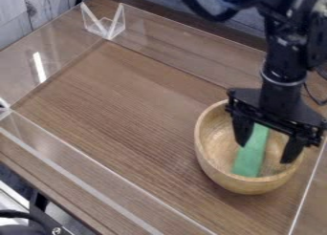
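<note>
My black gripper [272,121] is at the right, open, its fingers spread over a round wooden bowl [225,176]. A green elongated object [250,159] lies inside the bowl between and below the fingers; its far end is partly hidden by the gripper. Whether the fingers touch it I cannot tell.
The wooden table [115,115] is mostly clear to the left of the bowl. A clear plastic object [105,21] stands near the back left. A cable runs at the lower left beyond the table edge.
</note>
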